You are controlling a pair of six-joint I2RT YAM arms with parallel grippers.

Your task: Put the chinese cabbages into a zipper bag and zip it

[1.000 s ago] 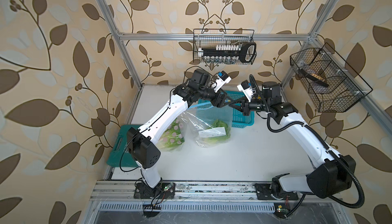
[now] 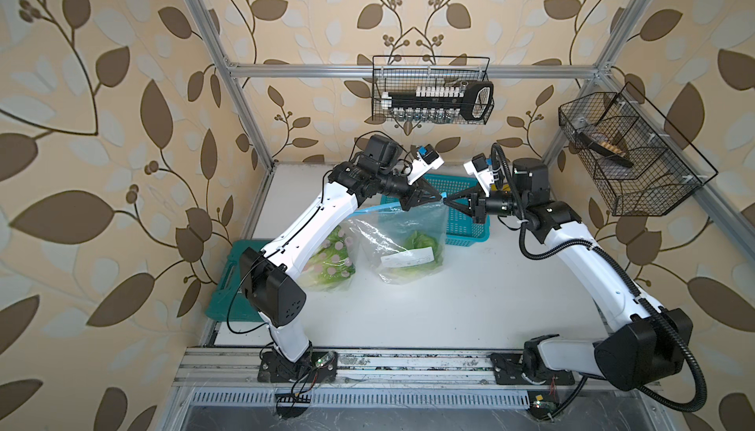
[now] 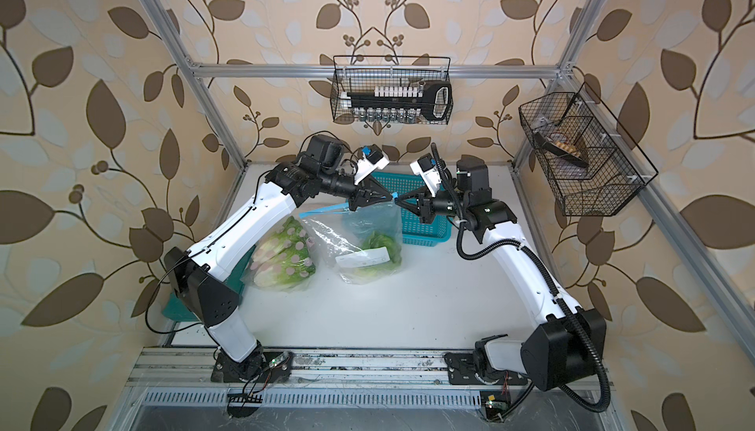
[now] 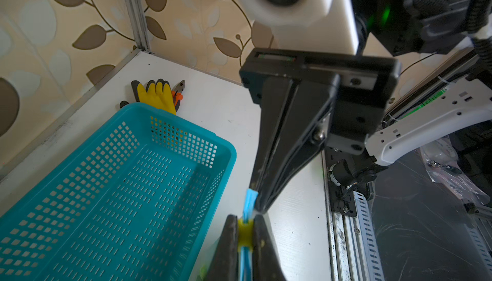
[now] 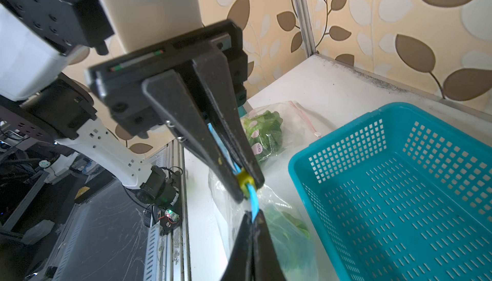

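Observation:
A clear zipper bag (image 2: 389,250) with a green cabbage inside hangs between the grippers by its blue zip (image 3: 322,209). My left gripper is shut on the zip's yellow slider, blue strip running through it. My right gripper is shut at the end of the blue zip, very close to the left one; the strip between its fingertips is thin. A second bag (image 3: 283,254) of cabbages, with pink dots, lies to the left on the table.
A teal perforated basket (image 5: 389,204) stands behind the bag, with yellow gloves (image 4: 156,97) and pliers beyond it. A teal tray (image 2: 224,289) lies at the left. The front right of the table is clear. Wire baskets hang on the walls.
Both grippers have shifted slightly toward the front, and the zip and upper bag have moved with them.

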